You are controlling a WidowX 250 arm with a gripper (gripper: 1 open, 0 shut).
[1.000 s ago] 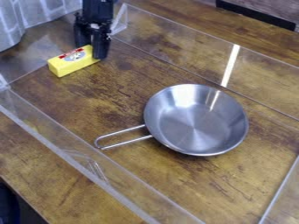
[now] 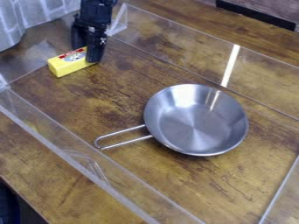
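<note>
A yellow box (image 2: 68,64) with a printed label lies on the wooden table at the upper left. My black gripper (image 2: 87,48) is at its far right end, low over it and open; whether the fingertips touch the box is unclear. A steel pan (image 2: 197,118) with a wire handle sits right of centre, its handle pointing to the lower left.
Clear plastic panels edge the table (image 2: 105,109) along the left and right. A white crumpled cloth or sheet (image 2: 24,22) lies at the top left. The wood between box and pan is clear.
My gripper has shifted very slightly around the far end of the yellow box. The box and pan look unmoved.
</note>
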